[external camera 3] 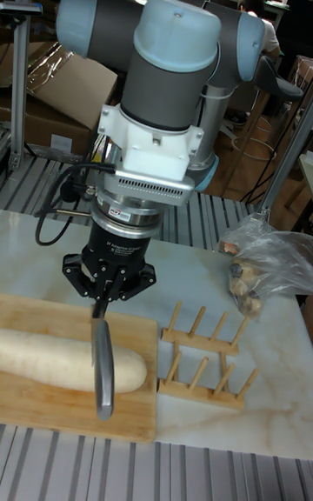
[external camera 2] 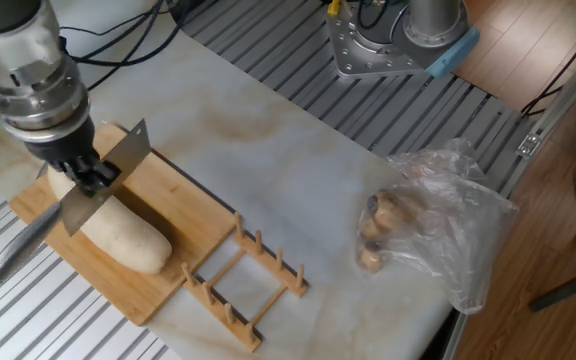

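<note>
My gripper (external camera 2: 96, 180) is shut on a cleaver (external camera 2: 118, 170), gripping it near the top of its blade. The metal handle (external camera 2: 23, 245) sticks out toward the lower left, and in the other view it points at that camera. Beneath the cleaver a long pale radish (external camera 2: 128, 238) lies on a wooden cutting board (external camera 2: 193, 230). The blade crosses over the radish; whether it touches is hard to tell. In exterior view 3 the gripper (external camera 3: 102, 302) is above the board, with the cleaver's handle (external camera 3: 104, 371) in front of the radish (external camera 3: 56, 357).
A wooden peg rack (external camera 2: 243, 285) stands beside the board's right end. Farther right, a clear plastic bag (external camera 2: 458, 235) holds brown lumpy items (external camera 2: 388, 215). Bare marble-patterned tabletop (external camera 2: 258, 130) lies between the board and the bag.
</note>
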